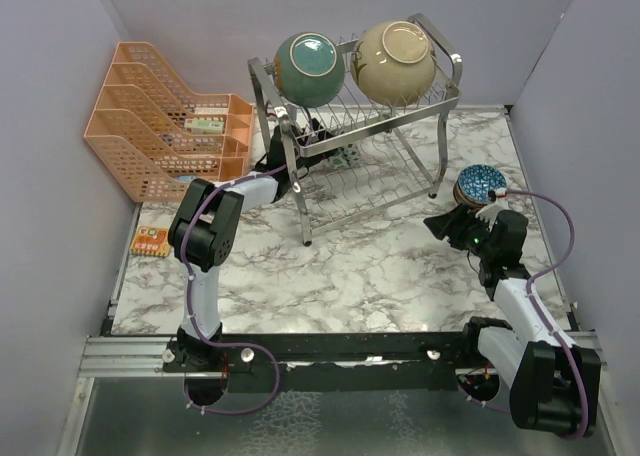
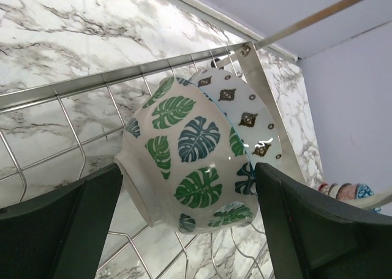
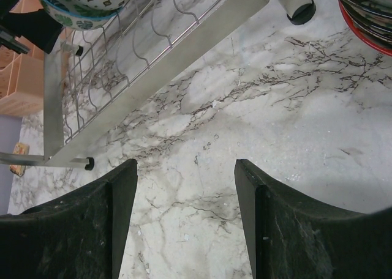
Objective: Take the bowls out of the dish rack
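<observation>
A metal dish rack [image 1: 355, 128] holds a teal bowl [image 1: 309, 70] and a beige bowl [image 1: 393, 63] on top. In the left wrist view a white bowl with leaf prints [image 2: 199, 150] leans beside a diamond-patterned bowl [image 2: 245, 107] on the lower tier. My left gripper is inside the rack with its fingers parted at either side of the leaf bowl; whether they touch it is unclear. My right gripper hangs open over bare counter, right of the rack.
A stack of bowls [image 1: 481, 184] sits at the right by my right gripper. An orange plastic organizer [image 1: 140, 126] stands at the back left, a small orange packet [image 1: 149, 242] below it. The front counter is clear.
</observation>
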